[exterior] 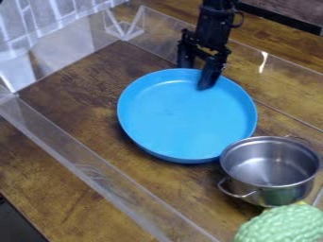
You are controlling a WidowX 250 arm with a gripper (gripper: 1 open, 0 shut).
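Observation:
My black gripper (197,67) reaches down from the top of the view to the far rim of a large blue plate (177,118). One finger appears to dip just inside the rim. The fingertips are dark and small, so I cannot tell whether they are shut on the rim or apart.
A steel pot (269,170) with two handles stands at the right, near the plate, with a green textured object (280,225) in front of it. Clear low walls edge the wooden surface (70,104), which is bare on the left.

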